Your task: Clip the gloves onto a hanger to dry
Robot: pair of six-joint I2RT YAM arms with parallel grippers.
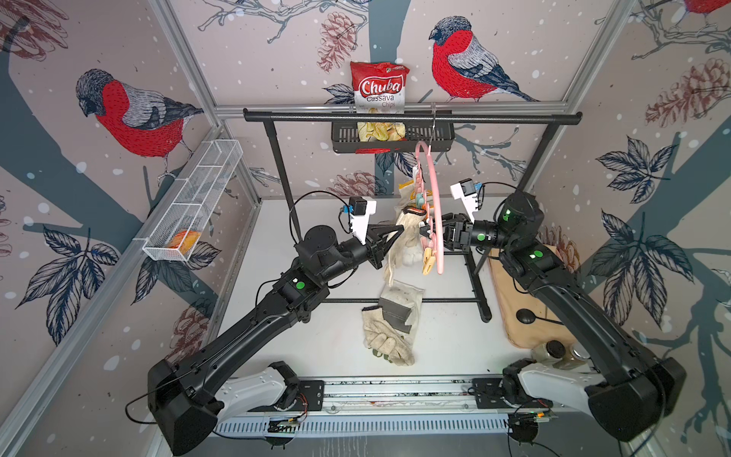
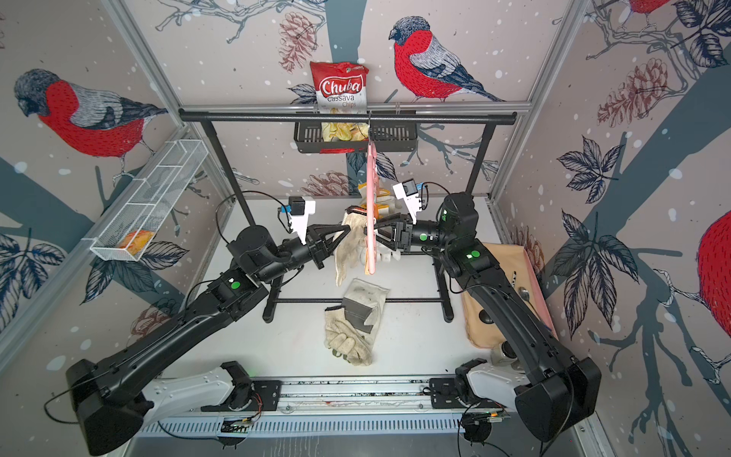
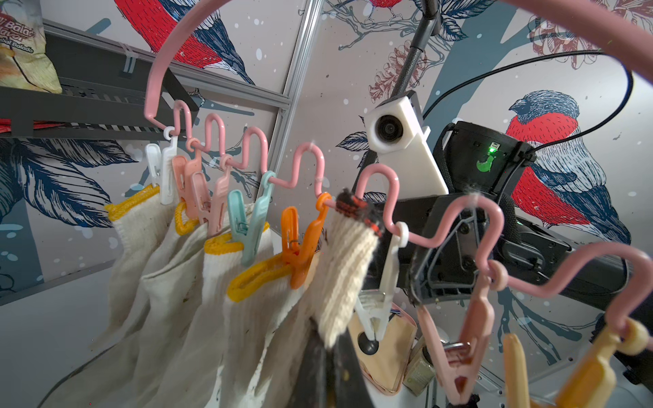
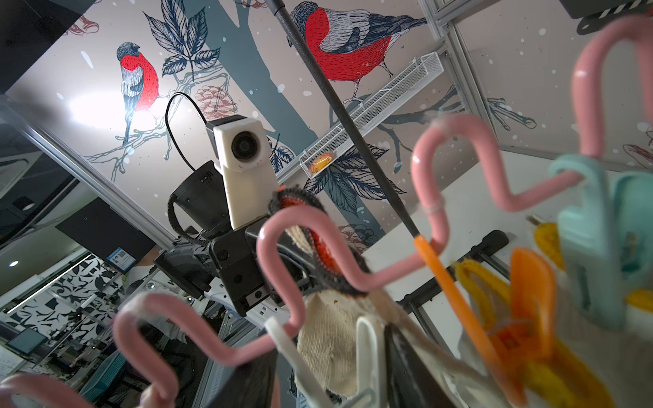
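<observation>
A pink hanger (image 1: 437,190) hangs from the dark rail, with several clips along its wavy bar. Several pale gloves hang from the far clips, one by the orange clip (image 3: 292,248). My left gripper is shut on a cream glove (image 3: 347,261); the dark-edged cuff stands up beside the bar, close to an empty white clip (image 3: 389,272). From the other side, my right gripper has its fingers (image 4: 408,370) apart, one on each side of that clip. The clip's handles (image 4: 370,353) are spread; its lower end is hidden in the right wrist view.
Another glove and a grey-and-cream piece lie on the white table (image 1: 335,342). A rack bar (image 1: 346,300) crosses low behind them. At right are a tan board (image 1: 517,304) and jars (image 1: 549,351). The front left of the table is clear.
</observation>
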